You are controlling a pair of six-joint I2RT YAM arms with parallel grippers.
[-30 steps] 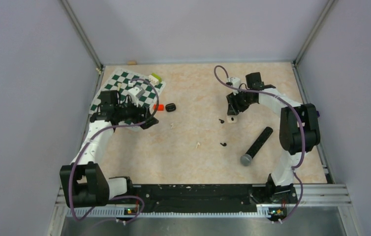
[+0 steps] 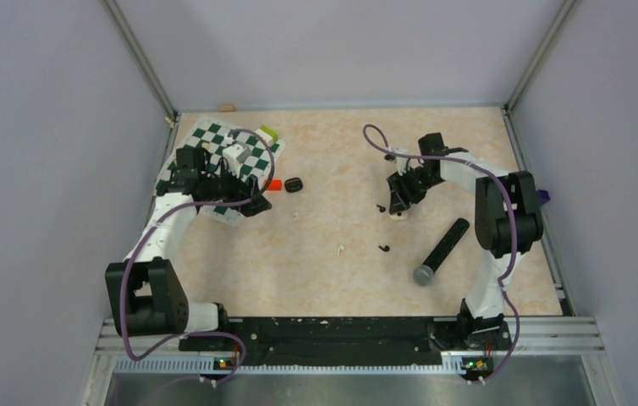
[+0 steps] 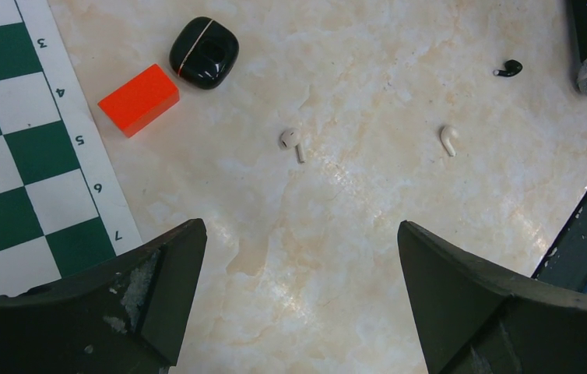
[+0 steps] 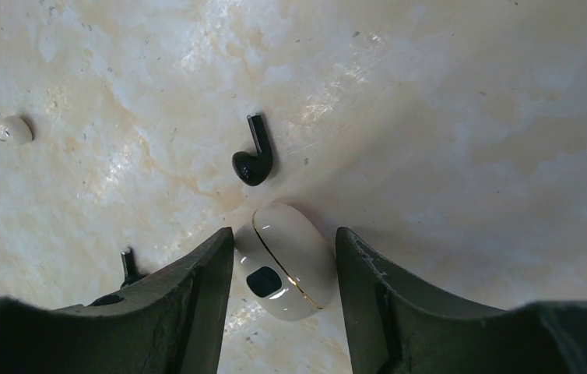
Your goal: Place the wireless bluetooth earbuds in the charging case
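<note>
The white charging case (image 4: 279, 257), shut and with a gold seam, stands between the fingers of my right gripper. Those fingers are part open, one close along each side; whether both touch it cannot be made out. One black earbud (image 4: 253, 156) lies just beyond the case, another black earbud (image 2: 384, 248) nearer the front. Two white earbuds, a left one (image 3: 291, 144) and a right one (image 3: 448, 140), lie apart on the table. A black charging case (image 3: 205, 53), closed, sits beside the chessboard. My left gripper hangs open and empty above the table.
A black microphone (image 2: 441, 252) lies at the right front. On the left is a green-and-white chessboard (image 3: 41, 156) with an orange block (image 3: 139, 100) at its edge. The centre back of the table is bare.
My right gripper has moved slightly toward the front, over the white case, and the case has shifted a little that way in the top view. The left arm has moved slightly. The earbuds stay put.
</note>
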